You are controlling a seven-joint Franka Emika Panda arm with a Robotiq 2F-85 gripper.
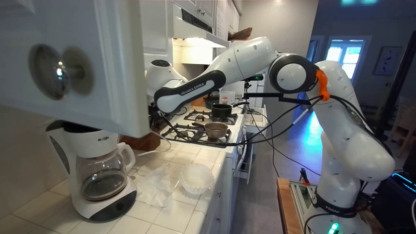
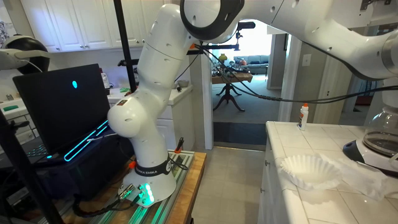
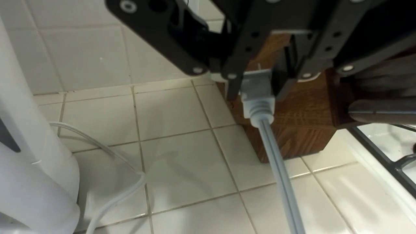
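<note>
In the wrist view my gripper is shut on a white power plug (image 3: 258, 95), held above the counter near a wooden block (image 3: 300, 113). The plug's cord (image 3: 279, 167) runs down out of the bottom of that view. Another stretch of white cord (image 3: 117, 160) lies loosely on the tiles beside the white coffee maker. In exterior view 1 the coffee maker (image 1: 93, 171) stands on the counter with its glass carafe in place; there the open cabinet door hides most of my gripper.
The cabinet door (image 1: 74, 58) juts out over the coffee maker. A paper filter (image 1: 197, 178) and a crumpled wrapper (image 1: 156, 187) lie on the counter. Beyond the counter, the stove (image 1: 234, 134) carries a small pan (image 1: 215, 128) and a black pot (image 1: 222, 111). A glue bottle (image 2: 304, 117) stands at the counter's end.
</note>
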